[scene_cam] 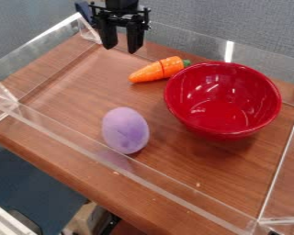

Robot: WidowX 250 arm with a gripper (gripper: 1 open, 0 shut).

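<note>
My black gripper (121,35) hangs at the top of the view over the back left of the wooden table, its two fingers apart with nothing seen between them. An orange carrot (156,71) with a green tip lies to the right of and below it. A red bowl (223,101) sits on the right, and a purple egg-shaped object (125,130) lies at the front middle.
Clear low walls (137,182) surround the wooden surface (70,87). The left part of the surface is free.
</note>
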